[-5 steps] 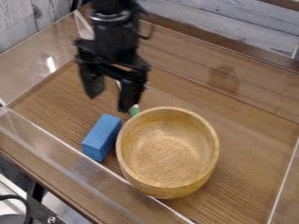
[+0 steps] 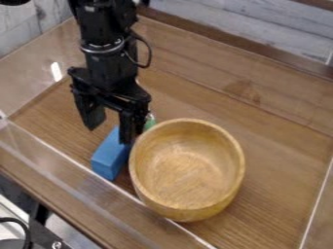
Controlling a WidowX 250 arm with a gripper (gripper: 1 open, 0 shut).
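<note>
My black gripper [image 2: 109, 121] hangs from the arm in the upper middle, open, its fingers just above a blue block [image 2: 109, 160]. The block lies on the wooden table left of a large tan bowl [image 2: 188, 167], its upper end partly hidden by the gripper. A small green object [image 2: 150, 124] shows behind the gripper at the bowl's back left, mostly hidden.
The wooden table [image 2: 247, 78] is clear to the right and behind. A pale raised edge runs along the left and front, with a black cable [image 2: 18, 224] at the bottom left corner. A whitish plank surface lies beyond the back edge.
The gripper has moved left from farther right and come down toward the blue block, now covering more of its upper end. The block and bowl look unmoved since about a second ago.
</note>
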